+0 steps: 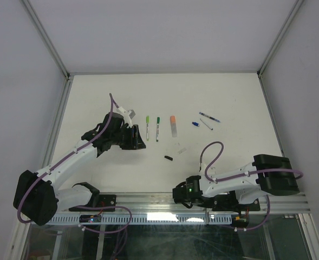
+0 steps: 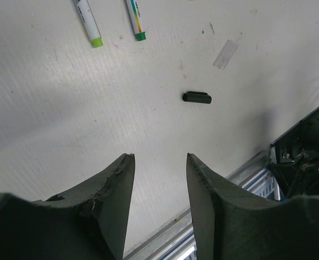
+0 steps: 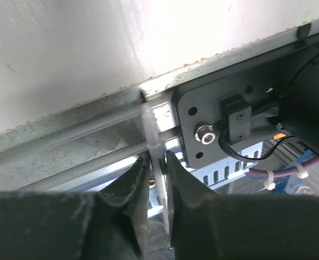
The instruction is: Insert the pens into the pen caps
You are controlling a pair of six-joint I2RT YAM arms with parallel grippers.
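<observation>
On the white table lie a green-capped pen [image 1: 157, 129], a light-green one [image 1: 147, 128], a black cap [image 2: 197, 97], a blue cap [image 1: 195, 124], a blue pen [image 1: 209, 117] and a slim white pen [image 1: 206, 124]. My left gripper is open and empty above the table, left of the black cap. My right gripper is over the front rail, with a long pale pen-like object [image 3: 151, 127] between its fingers; whether it grips it is unclear.
An orange-topped item [image 1: 173, 127] and a clear small piece [image 2: 226, 54] lie mid-table. Metal rails and a black bracket [image 3: 229, 119] line the front edge. The back of the table is clear.
</observation>
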